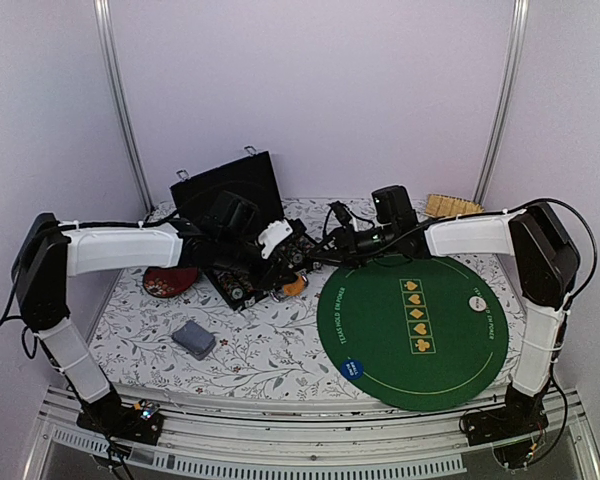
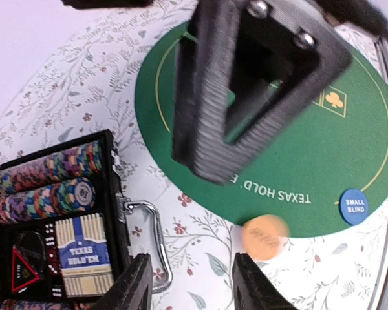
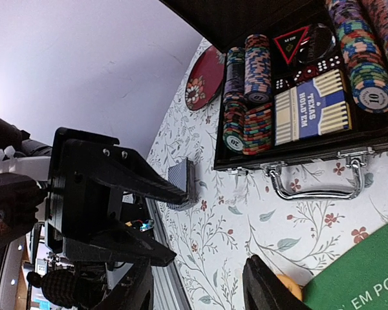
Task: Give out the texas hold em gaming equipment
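Observation:
The open chip case holds chip stacks, a Texas Hold'em card box, dice and markers. In the top view my left gripper is in front of the case's right side, beside an orange disc, blurred in the left wrist view; whether it holds the disc is unclear. My right gripper hangs just right of it over the mat's upper left edge, fingers apart. The green poker mat carries a blue small blind button and a white button.
A red round tray lies left of the case, a grey block front left. A tan slatted item stands back right. The table's front centre between block and mat is clear.

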